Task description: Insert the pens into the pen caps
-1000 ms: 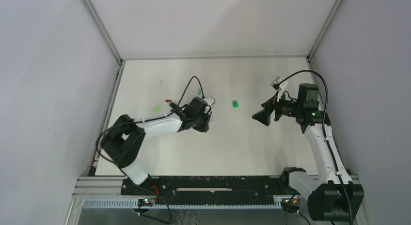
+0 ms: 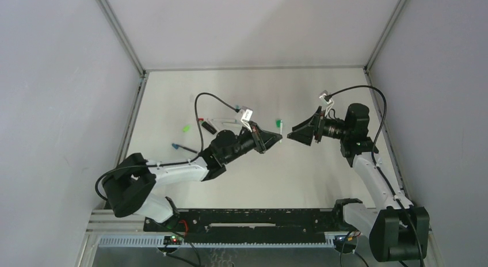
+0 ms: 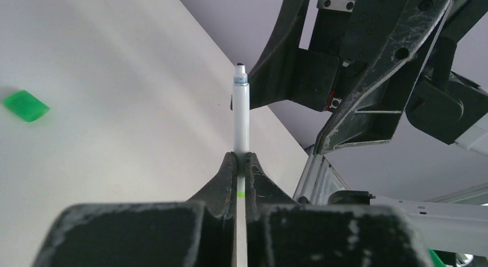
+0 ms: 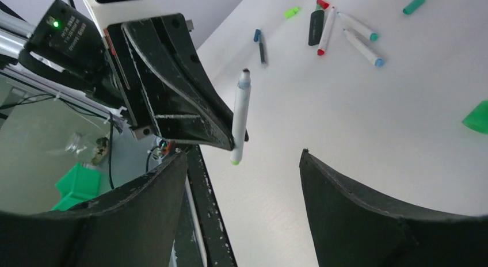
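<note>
A white uncapped pen (image 3: 241, 120) with a dark tip and a green end stands upright, clamped by my left gripper. In the right wrist view the same pen (image 4: 240, 117) rises beyond my right gripper, which is open with an empty gap. Seen from above, the left gripper (image 2: 281, 137) and the right gripper (image 2: 289, 134) face each other a short way apart over the table. Loose caps lie on the table: a red cap (image 4: 323, 3), a lime cap (image 4: 291, 12), a teal cap (image 4: 414, 4) and a blue cap (image 4: 257, 35).
Several white pens, among them one with a red end (image 4: 326, 31) and one with a blue end (image 4: 363, 48), lie beside a dark marker (image 4: 316, 26). A green block (image 4: 477, 117) sits apart from them. The table's front half is clear.
My left arm has swung right, bringing the pen up into view close to the right gripper. The right gripper has shifted left toward it and up slightly.
</note>
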